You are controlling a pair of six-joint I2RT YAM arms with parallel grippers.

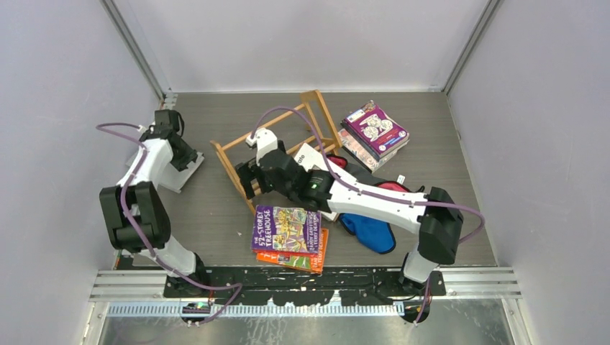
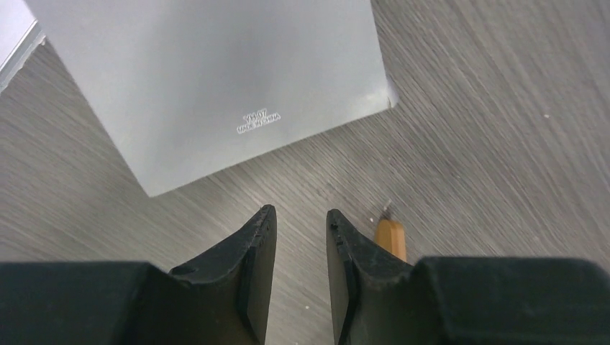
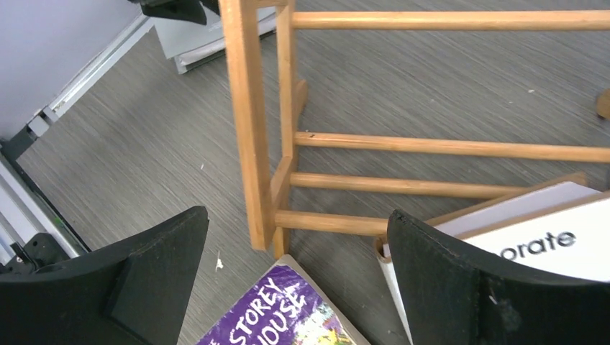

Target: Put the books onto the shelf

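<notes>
My left gripper is part open over bare floor beside a grey file (image 2: 216,79) at the left, nothing seen between its fingers. My right gripper stands open above the wooden rack (image 3: 252,144). A white book (image 3: 532,237) lies at the rack's front right. At the front, a purple Treehouse book (image 1: 286,228) rests on an orange book (image 1: 316,259). At the back right, a purple book (image 1: 375,128) tops another stack of books.
A blue and red bag (image 1: 370,230) lies at the right, partly under my right arm. Bare floor (image 1: 216,115) shows behind and left of the rack; walls bound three sides.
</notes>
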